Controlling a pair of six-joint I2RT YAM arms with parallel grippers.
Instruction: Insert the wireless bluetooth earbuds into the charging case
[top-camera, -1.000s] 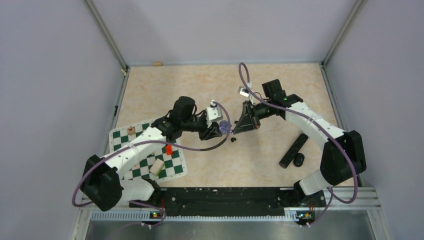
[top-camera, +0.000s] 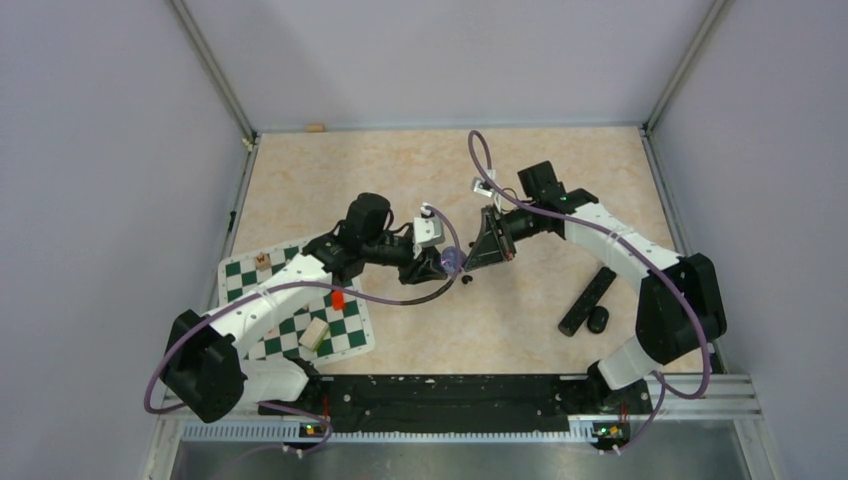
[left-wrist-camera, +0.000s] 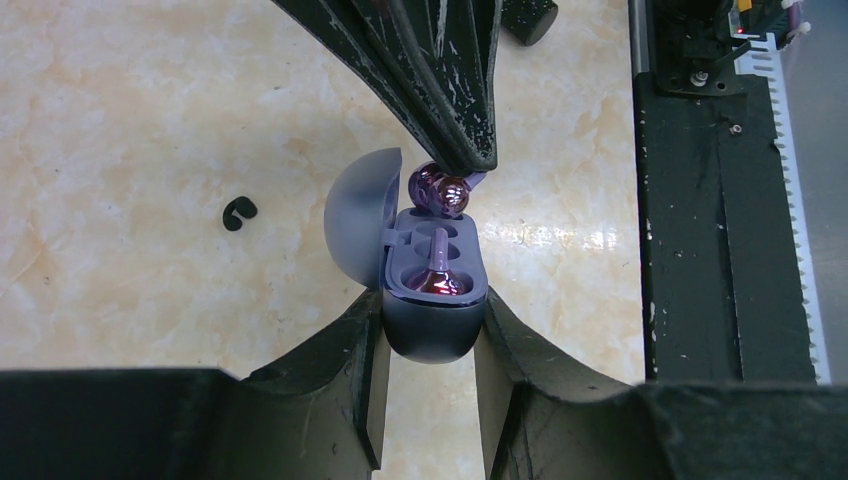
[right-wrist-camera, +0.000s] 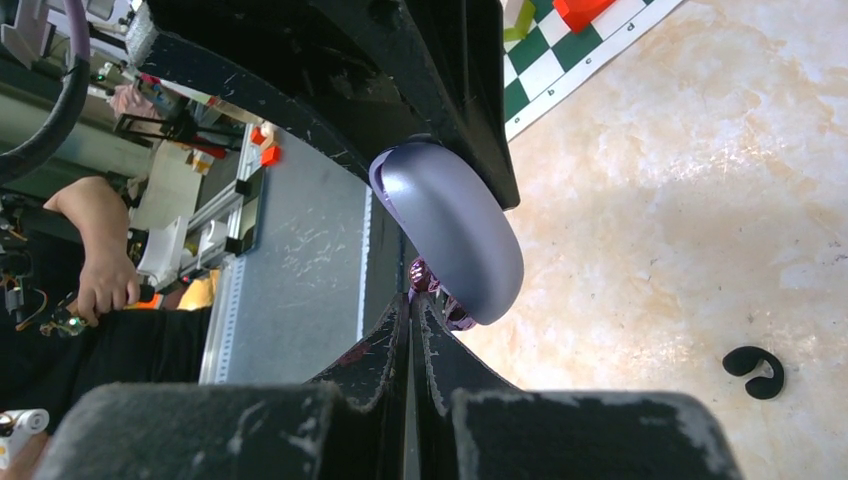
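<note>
My left gripper is shut on the purple charging case (left-wrist-camera: 434, 338), its lid standing open on the left in the left wrist view. One shiny earbud (left-wrist-camera: 438, 284) lies in the near slot, stem up. A second earbud (left-wrist-camera: 440, 190) is at the case's far end, tilted, its stem sideways, outside the slot. In the right wrist view, my right gripper is shut, its fingertips right at this earbud. I cannot tell whether the stem is pinched or only touched. The lid's back (right-wrist-camera: 455, 230) hides most of the case there.
A small black curled piece (left-wrist-camera: 239, 213) lies on the table below. The checkered board (top-camera: 345, 335) with blocks is at the left. At the right lie a black bar (top-camera: 588, 300) and a black oval piece (top-camera: 598, 319). At the table's back edge, toward the left, lies a small tan piece.
My right gripper and arm have shifted slightly left, toward the case. The left arm and the case look nearly still.
</note>
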